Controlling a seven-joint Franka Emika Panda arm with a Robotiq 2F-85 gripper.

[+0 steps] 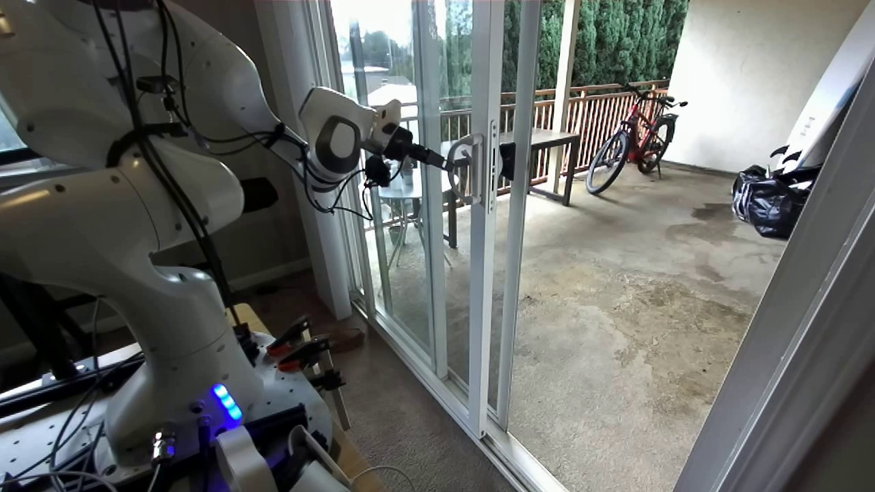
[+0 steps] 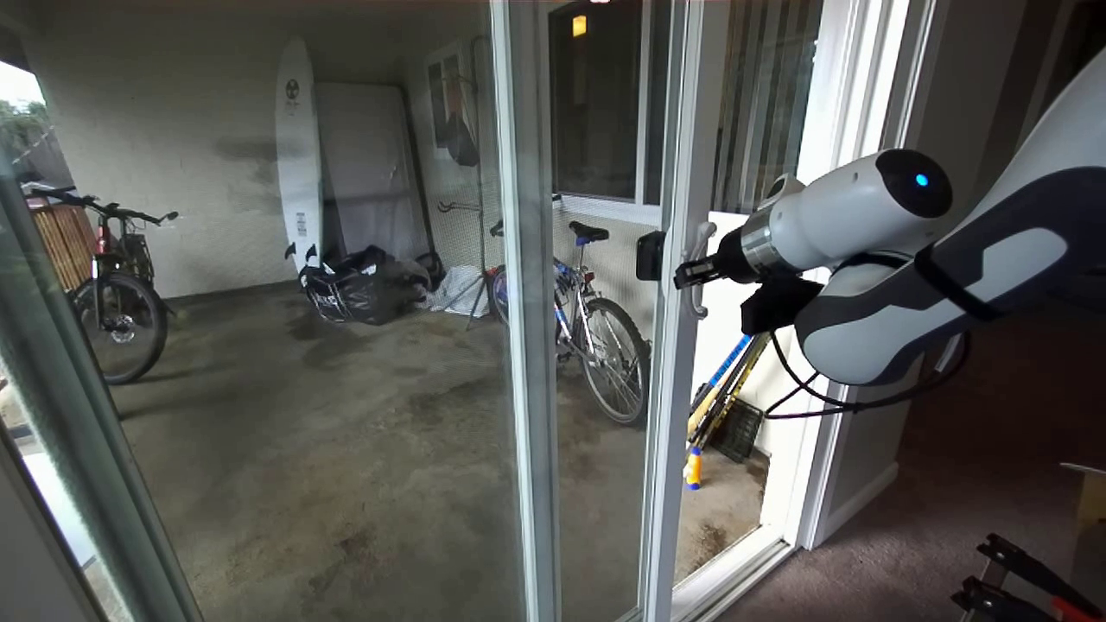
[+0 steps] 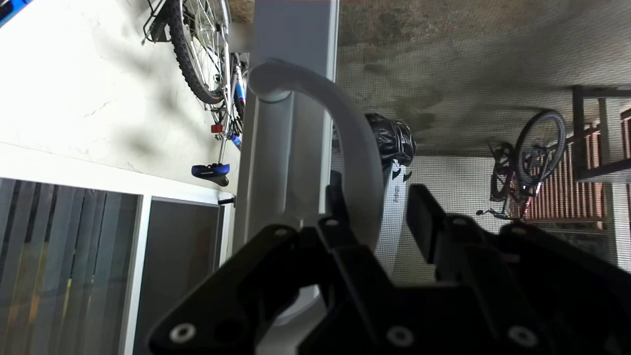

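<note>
A white curved handle is fixed to the edge of the sliding glass door; it also shows in exterior view 2 as a pale grip. My gripper is at the handle with its black fingers part open. In the wrist view, the left finger reaches the door side of the handle's bar, and the right finger stands on the outer side with a visible gap to the bar. Exterior view 1 shows the fingertips right at the handle. Whether the left finger touches the bar I cannot tell.
The doorway stands partly open onto a concrete patio. Outside are a red bicycle, a table and a black bag. Black clamps sit at the robot's base. The door's floor track runs along the threshold.
</note>
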